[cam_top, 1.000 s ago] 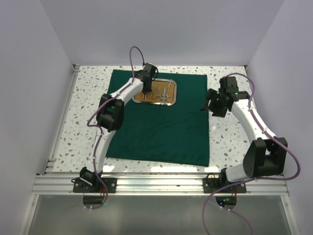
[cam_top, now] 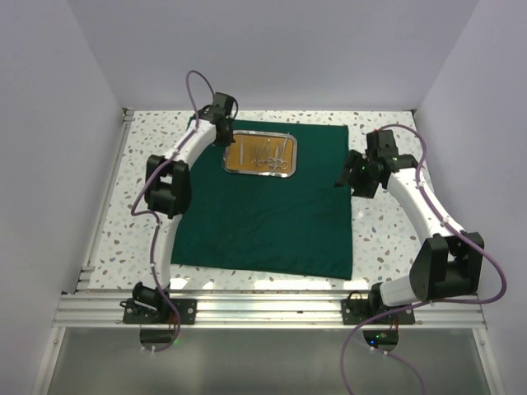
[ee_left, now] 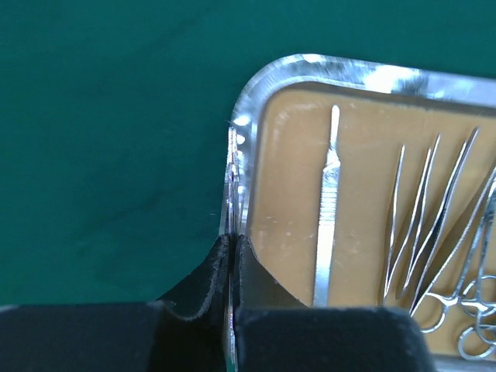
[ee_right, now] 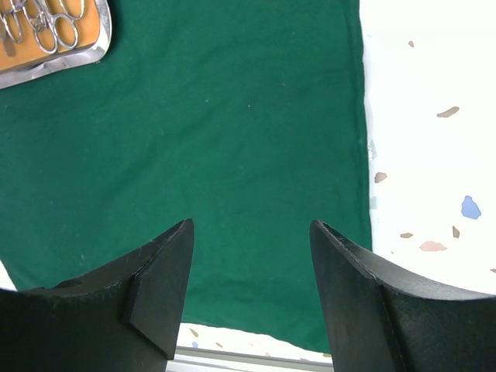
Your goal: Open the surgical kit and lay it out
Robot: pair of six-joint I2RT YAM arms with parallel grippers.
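A metal tray (cam_top: 259, 174) with an orange-brown floor lies near the back of the green cloth (cam_top: 263, 222). In the left wrist view, a scalpel handle (ee_left: 327, 225), slim tweezers (ee_left: 418, 209) and ring-handled scissors or clamps (ee_left: 477, 310) rest inside it. My left gripper is over the tray's left rim, shut on two thin metal instruments (ee_left: 231, 163) seen nearly edge-on, their tips pointing away. How much of those instruments sits between the fingers is hidden. Over the cloth's right edge, my right gripper stands open, empty between its fingers.
Bare green cloth (ee_right: 240, 155) fills the middle and front. Speckled white tabletop (cam_top: 383, 239) borders it left and right. Grey walls (cam_top: 49, 123) rise at the sides and back.
The left gripper has moved left from over the tray's instruments to its left rim. The right arm has shifted very slightly.
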